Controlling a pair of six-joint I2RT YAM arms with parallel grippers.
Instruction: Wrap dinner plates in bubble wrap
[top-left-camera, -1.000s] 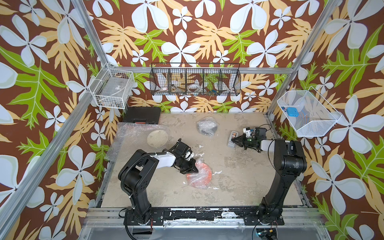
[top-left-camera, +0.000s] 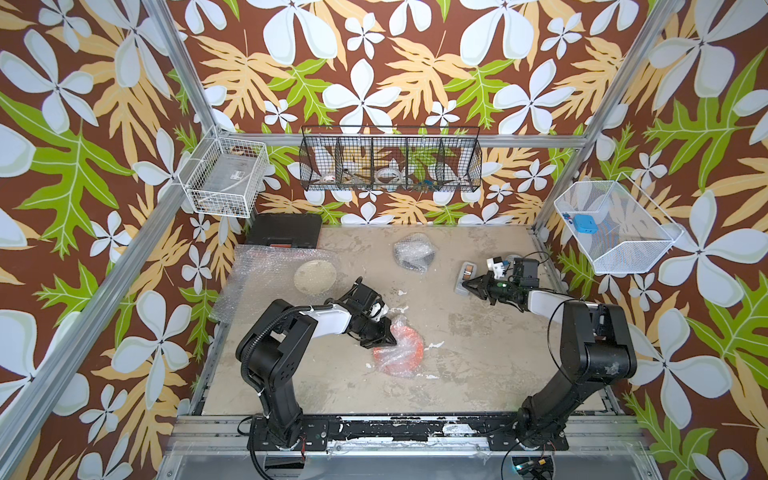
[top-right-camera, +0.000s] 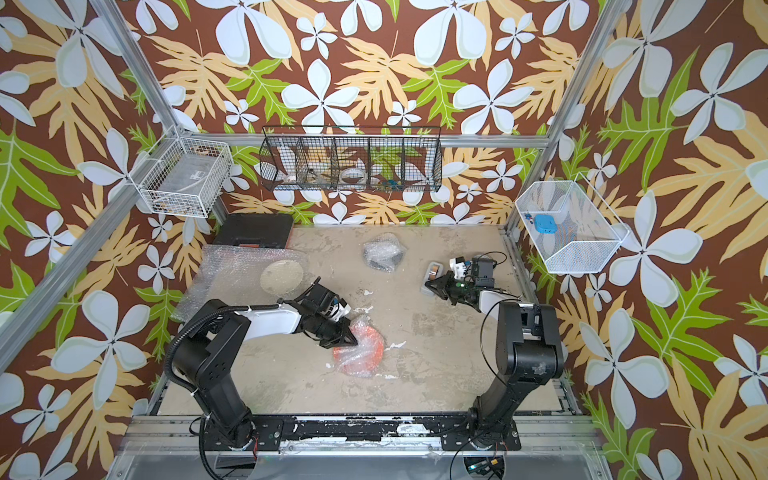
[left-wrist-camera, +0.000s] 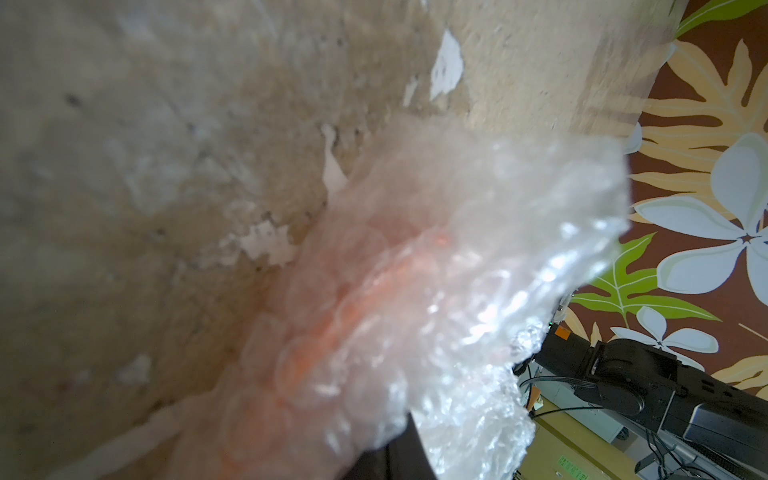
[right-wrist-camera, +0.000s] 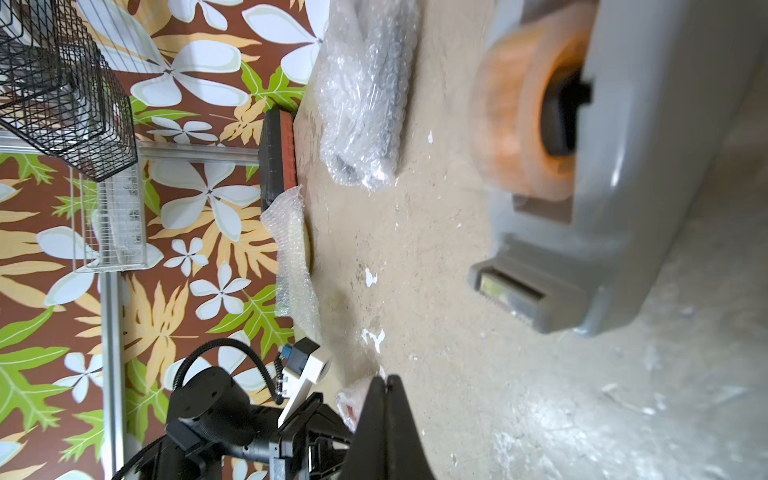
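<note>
A salmon-coloured plate in bubble wrap (top-left-camera: 409, 356) lies at the front middle of the table. My left gripper (top-left-camera: 390, 341) is at its upper left side; in the left wrist view the fingers look closed together, their tips hidden behind the wrap. Whether wrap is pinched between them cannot be told. My right gripper is shut with nothing between its fingers. The grey tape dispenser (right-wrist-camera: 640, 136) stands to the upper right of those fingertips, apart from them. Its orange tape roll (right-wrist-camera: 512, 104) is seated, and the cutter end (right-wrist-camera: 520, 292), where the tape end sits, is outside my fingers.
A wrapped bundle (top-left-camera: 414, 253) sits at the back middle. A cream plate (top-left-camera: 314, 277) rests on a bubble wrap sheet (top-left-camera: 256, 276) at back left, near a black case (top-left-camera: 283, 230). Wire baskets hang around the walls. The table's front right is clear.
The right arm's elbow has shifted right. The left arm is still.
</note>
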